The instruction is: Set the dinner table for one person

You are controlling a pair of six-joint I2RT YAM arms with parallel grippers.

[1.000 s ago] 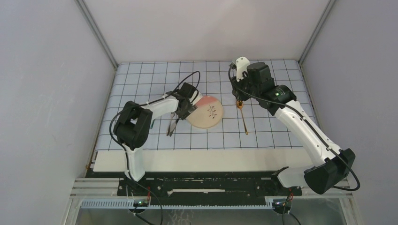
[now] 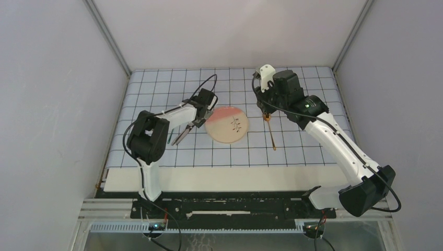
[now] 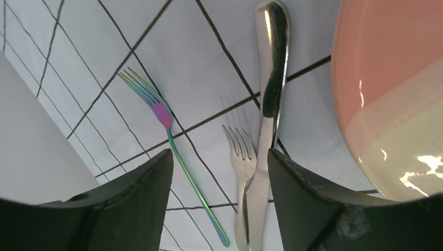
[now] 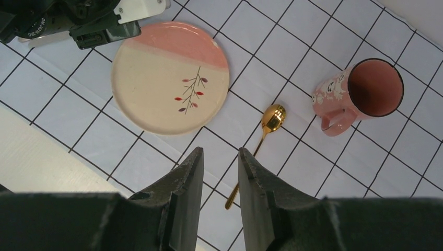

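Observation:
A round cream-and-pink plate point(image 2: 227, 128) lies mid-table. To its left, the silver knife point(image 3: 267, 130) and silver fork point(image 3: 244, 164) lie side by side, their lower parts against each other. My left gripper stands open low over them; both lie between its fingers, with the knife close along the right finger point(image 3: 292, 183). A rainbow fork point(image 3: 183, 167) rests further left. Right of the plate are a gold spoon point(image 4: 264, 133) and a pink mug point(image 4: 345, 97), which the right arm mostly hides from above. My right gripper hangs above, open and empty.
A gridded white cloth point(image 2: 156, 86) covers the table, clear at the back and front right. A bare pale strip point(image 2: 230, 178) runs along the front edge. Walls stand on both sides.
My left gripper has turned and shifted left. Knife and fork have swung left at their near ends and come together; the knife now lies apart from the plate's rim. The right arm barely moved.

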